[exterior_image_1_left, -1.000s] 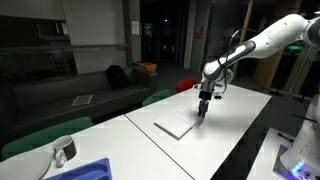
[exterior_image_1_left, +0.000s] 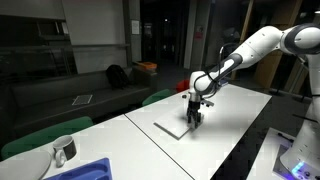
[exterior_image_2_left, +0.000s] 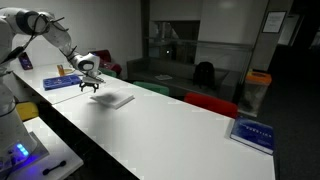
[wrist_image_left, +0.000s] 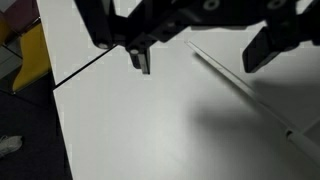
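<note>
A flat, pale board or shallow tray (exterior_image_1_left: 171, 127) lies on the white table. My gripper (exterior_image_1_left: 193, 119) hangs low at the board's right end, pointing down. Seen from the other side, the gripper (exterior_image_2_left: 88, 89) is beside the board (exterior_image_2_left: 116, 101), at its left end. In the wrist view the gripper is open, its dark fingers (wrist_image_left: 141, 57) wide apart. The board's straight edge (wrist_image_left: 240, 86) slants down to the right between and below them. Only bare table and this edge show in the gap; whether the fingertips touch anything, I cannot tell.
At the table's left end stand a mug (exterior_image_1_left: 65, 150), a round grey tray (exterior_image_1_left: 25, 164) and a blue tray (exterior_image_1_left: 84, 171). A blue box-like thing (exterior_image_2_left: 252, 135) sits at one table end. Chairs (exterior_image_2_left: 210, 104) and a sofa (exterior_image_1_left: 75, 103) line the far side. Mid-table is clear.
The arm has reached further left, and my gripper has moved left and slightly down, closer to the board's right end. The board has not visibly moved.
</note>
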